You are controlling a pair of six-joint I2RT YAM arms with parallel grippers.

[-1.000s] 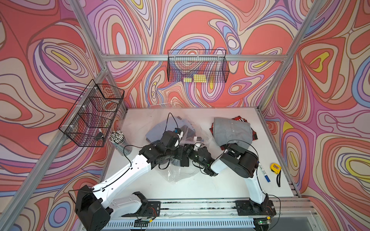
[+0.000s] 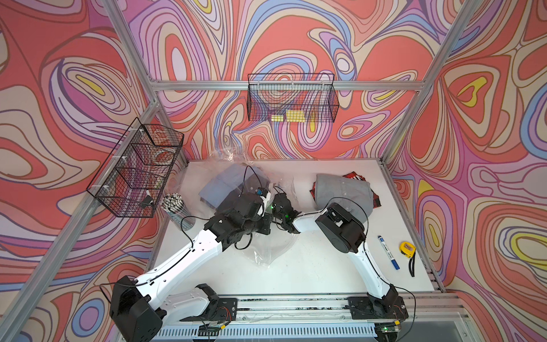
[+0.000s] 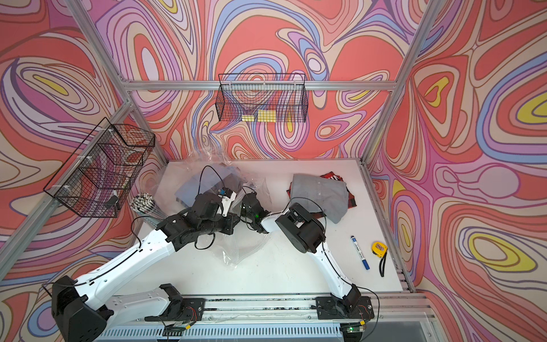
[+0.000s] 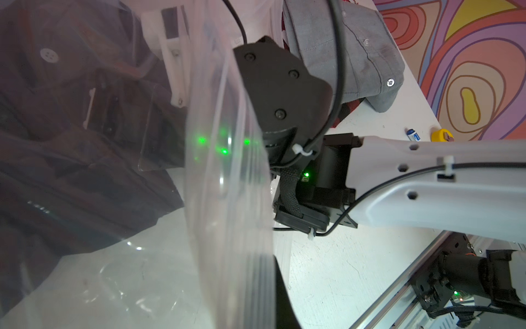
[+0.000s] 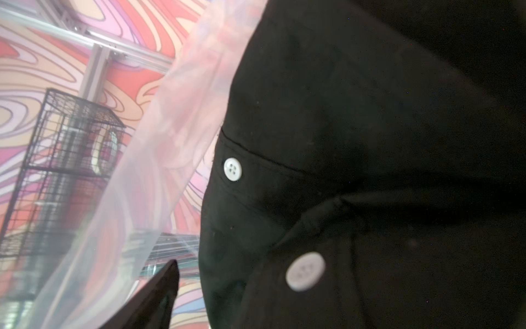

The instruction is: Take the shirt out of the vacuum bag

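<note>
The clear vacuum bag [image 4: 230,230] holds a dark shirt [image 4: 65,137] with white buttons and, in the top views, folded blue-grey cloth [image 2: 225,185]. My left gripper [image 2: 262,216] is at the bag's mouth; the top views show it from above, its fingertips mostly hidden. My right gripper [image 2: 276,208] reaches from the right into the bag, behind translucent plastic in the left wrist view. In the right wrist view black fabric [image 5: 328,109] fills most of the picture, close to the camera; whether the fingers grip it cannot be seen.
Grey and red plaid clothes [image 2: 342,191] lie at the back right. A marker [image 2: 387,250] and yellow tape measure [image 2: 406,248] are at the right. A container of white sticks [image 2: 176,212] stands at the left. Wire baskets hang on the frame. The front middle-right is clear.
My right arm has moved leftward and back, deeper into the bag. The bag and blue-grey cloth have shifted left and up. My left arm has barely moved.
</note>
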